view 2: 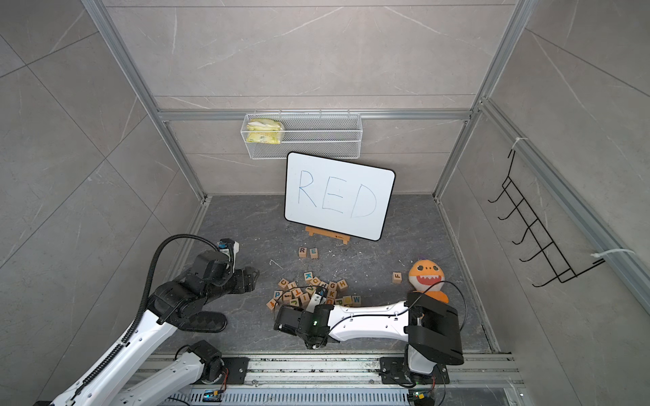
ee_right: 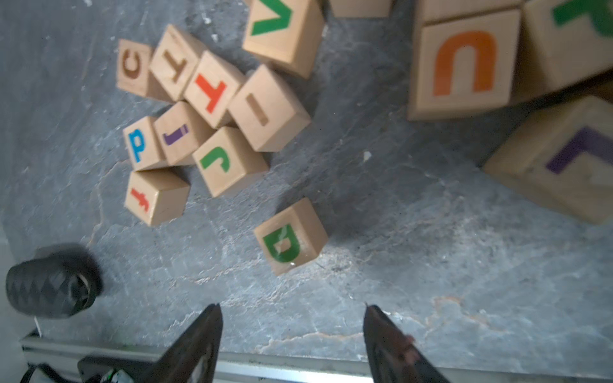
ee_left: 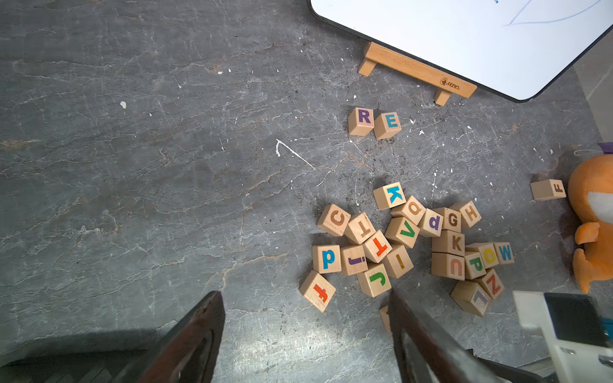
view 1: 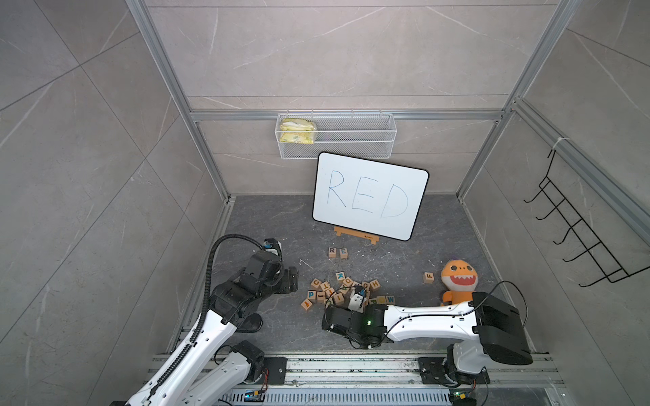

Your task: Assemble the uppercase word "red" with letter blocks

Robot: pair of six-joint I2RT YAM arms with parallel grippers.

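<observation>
An R block (ee_left: 360, 121) and an E block (ee_left: 387, 125) stand side by side before the whiteboard (view 1: 370, 195) showing handwritten RED. Loose letter blocks lie in a cluster nearer the front. My right gripper hangs low at the cluster, open and empty, just short of a lone block with a green D (ee_right: 290, 239). My left gripper is over the table's left part, its fingers apart with nothing between them.
An orange plush toy (view 1: 459, 280) sits at the right, beside an F block (ee_left: 546, 189). A wire basket (view 1: 352, 135) hangs on the back wall. The left rear table is clear.
</observation>
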